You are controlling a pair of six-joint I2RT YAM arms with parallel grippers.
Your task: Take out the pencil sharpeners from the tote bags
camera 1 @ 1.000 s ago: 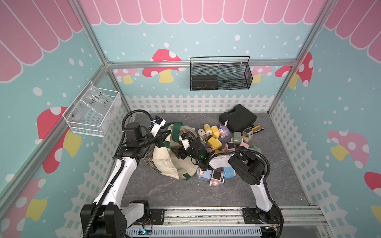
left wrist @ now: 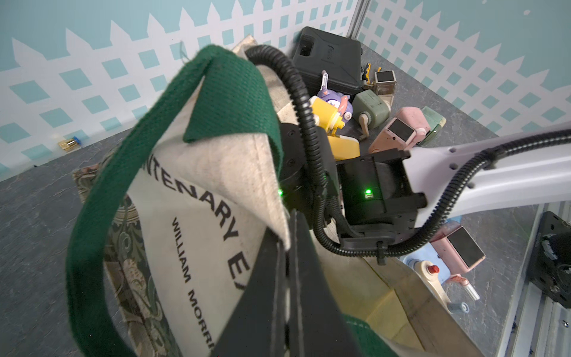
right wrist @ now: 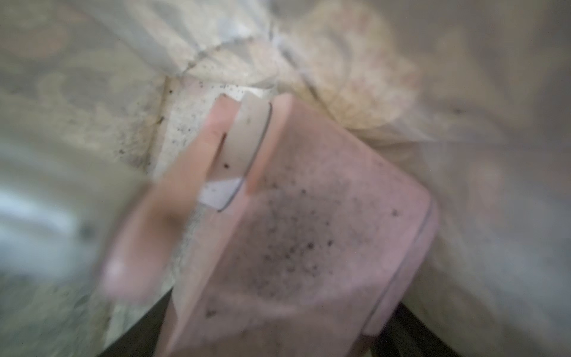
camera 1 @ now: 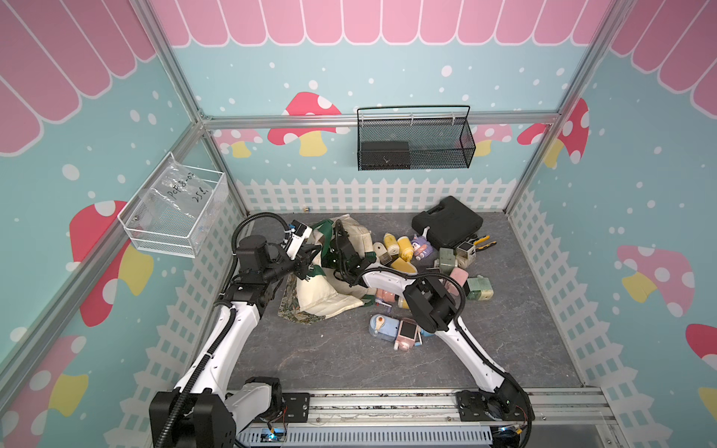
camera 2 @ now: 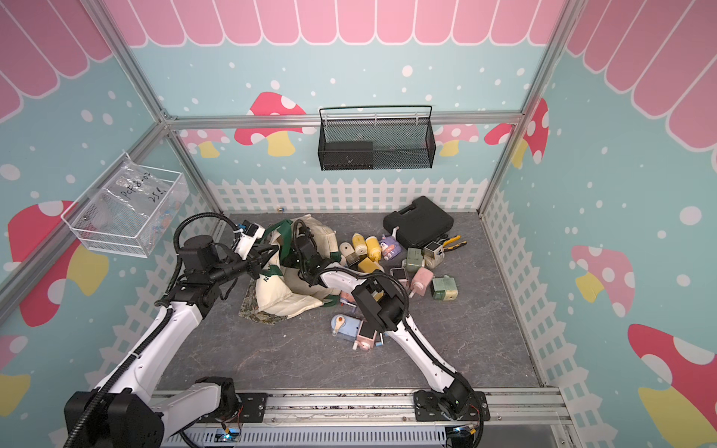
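Observation:
The cream tote bag (left wrist: pixel 205 220) with green handles (left wrist: pixel 238 101) lies open on the floor, its printed side facing my left wrist view. My left gripper is shut at the bag's rim; the cloth edge runs between its fingers. My right gripper reaches down inside the bag, hidden from above. It stands open, with a finger (right wrist: pixel 139 330) on either side of a pink pencil sharpener (right wrist: pixel 321 226). Crank and pale clamp of that sharpener face away from the fingers. The close view is blurred, so contact cannot be told.
Several sharpeners lie right of the bag, among them yellow (camera 1: pixel 404 248), purple (camera 1: pixel 422 248) and green (camera 1: pixel 479 288) ones. A blue one (camera 1: pixel 383 326) lies in front. A black case (camera 1: pixel 448 221) stands behind. The front floor is mostly bare.
My right arm has swung left and gone deeper into the bag, its gripper passing out of sight from above. The bag's opening has shifted somewhat. The left arm has stayed nearly still.

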